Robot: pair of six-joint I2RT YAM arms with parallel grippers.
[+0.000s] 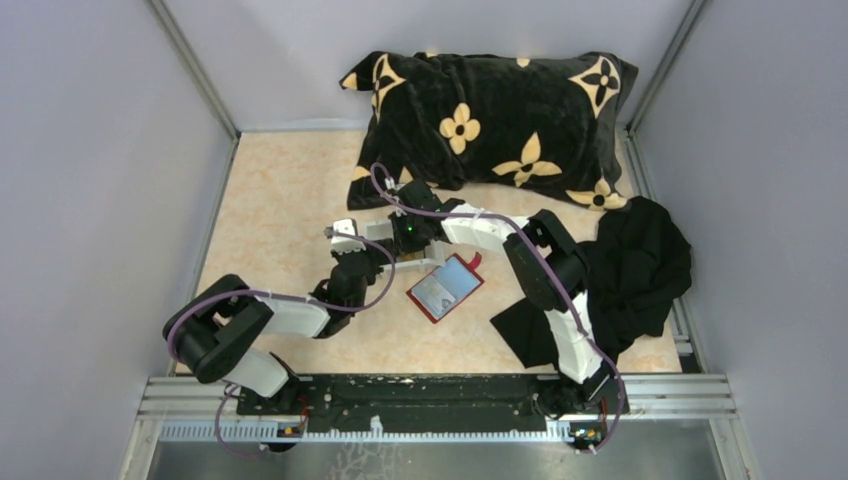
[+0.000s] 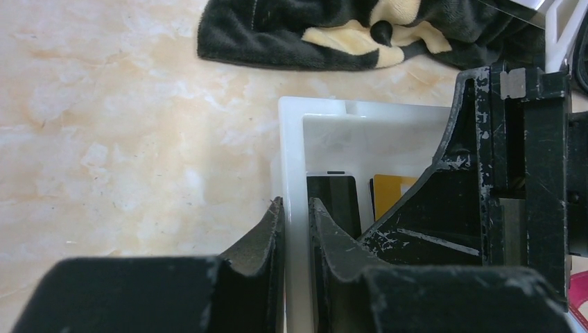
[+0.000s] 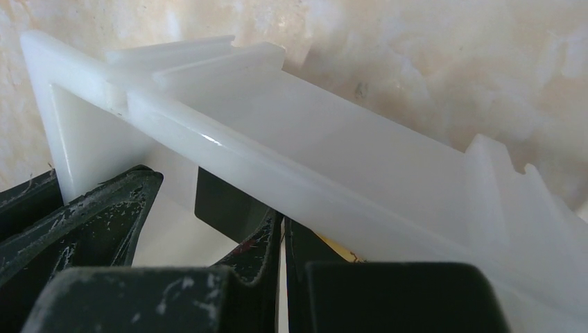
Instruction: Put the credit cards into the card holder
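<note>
A white plastic card holder (image 2: 371, 139) lies between my two grippers, with a dark card (image 2: 334, 198) and a yellow card (image 2: 392, 191) inside it. My left gripper is shut on the holder's white wall. My right gripper is shut, its tips down at the holder beside the dark card, with nothing clear between its fingers; its body hides part of the holder in the left wrist and top views. A red-edged pad with a blue-grey face (image 1: 445, 288) lies just right of the holder.
A black patterned cushion (image 1: 490, 130) fills the back of the table. A black cloth (image 1: 630, 280) covers the right side. The left rear and front middle of the tabletop are otherwise clear.
</note>
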